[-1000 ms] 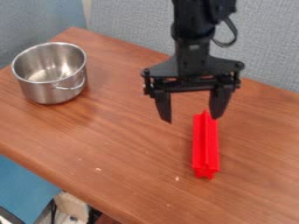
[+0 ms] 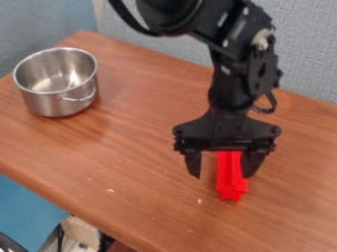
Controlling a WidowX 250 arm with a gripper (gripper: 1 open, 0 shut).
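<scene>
A red elongated bar [image 2: 231, 181] lies lengthwise on the wooden table, right of centre. My black gripper [image 2: 222, 167] is low over it, its two fingers open on either side of the bar and its body hiding the far part. I cannot tell whether either finger touches the bar.
A steel pot [image 2: 55, 84] with a handle stands at the table's left. The wooden table [image 2: 132, 167] is clear between pot and bar. Grey padded walls rise behind, and the table's near-left edge drops to a blue surface.
My gripper has descended from above and behind the bar to around it, covering more of it. The bar and pot look unmoved.
</scene>
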